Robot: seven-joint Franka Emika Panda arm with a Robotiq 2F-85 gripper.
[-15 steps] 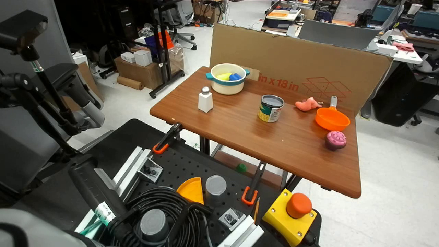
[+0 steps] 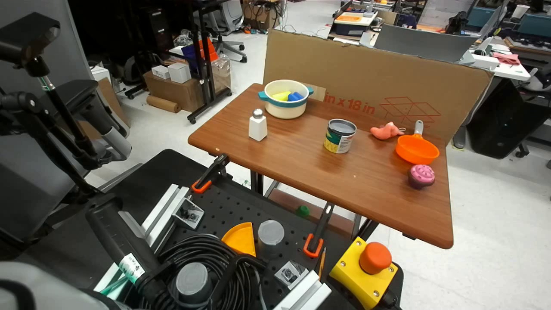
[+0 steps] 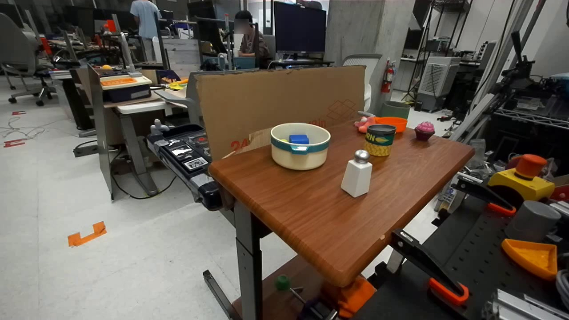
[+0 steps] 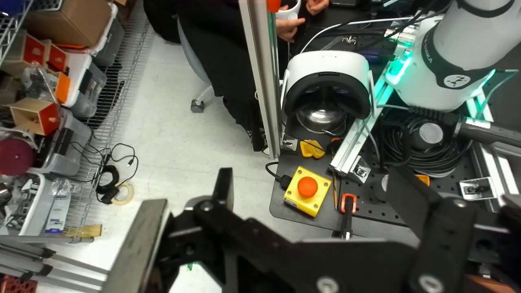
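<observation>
In the wrist view my gripper stands open, its dark fingers wide apart with nothing held between them. It is away from the tabletop objects, over the floor and the edge of the black base plate; neither exterior view shows it. On the brown table are a cream pot with yellow and blue pieces inside, an upright white shaker, a corn can, a pink toy, an orange strainer and a pink-topped cupcake.
A cardboard panel walls off the table's back. Clamps grip the black base plate's edge. On the base plate sit a yellow box with a red button and coiled cables. The table's front middle is bare.
</observation>
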